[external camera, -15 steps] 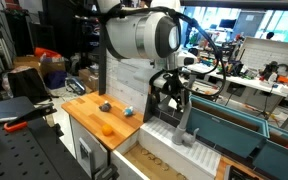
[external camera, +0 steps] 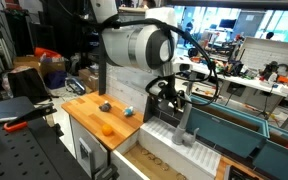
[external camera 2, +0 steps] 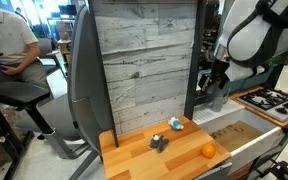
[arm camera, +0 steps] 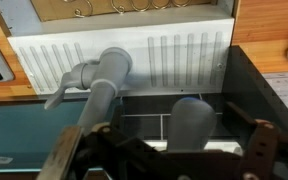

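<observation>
In the first exterior view my gripper (external camera: 171, 101) hangs low over the sink area, close to the grey faucet (external camera: 189, 125). The second exterior view has the dark gripper (external camera 2: 216, 88) just above the grey faucet (external camera 2: 219, 103). Seen from the wrist, the faucet (arm camera: 112, 68) stands left of a grey, rounded object with a blue end (arm camera: 191, 120). That object appears between my dark fingers; whether they touch it cannot be made out. On the wooden counter lie an orange ball-like item (external camera: 107, 129), a blue-and-white item (external camera: 129, 112) and a small grey item (external camera: 105, 107).
An open drawer (external camera 2: 246, 140) juts out below the counter. A white ribbed strip (arm camera: 59, 62) runs behind the faucet, and a dark teal basin (arm camera: 24, 132) lies below it. The white plank-patterned wall (external camera 2: 149, 75) rises behind the counter (external camera 2: 139, 158).
Over the last second my arm has shifted slightly left and down beside the faucet. Between the frame since about a second ago and now, hardly anything differs. The counter items have stayed put.
</observation>
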